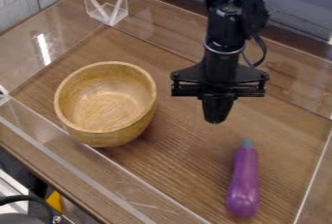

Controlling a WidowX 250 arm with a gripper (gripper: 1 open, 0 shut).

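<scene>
My black gripper (218, 108) hangs over the middle of the wooden table, shut, with nothing visible between its fingers. To its left is a yellow bowl (107, 122), empty as far as shows. A purple eggplant (243, 182) with a small light-green tip lies on the table at the lower right, in front of the gripper and apart from it.
A clear plastic holder (103, 10) stands at the back left. The wooden table (155, 184) is clear between bowl and eggplant and behind the bowl. Raised rims edge the table at the back and left.
</scene>
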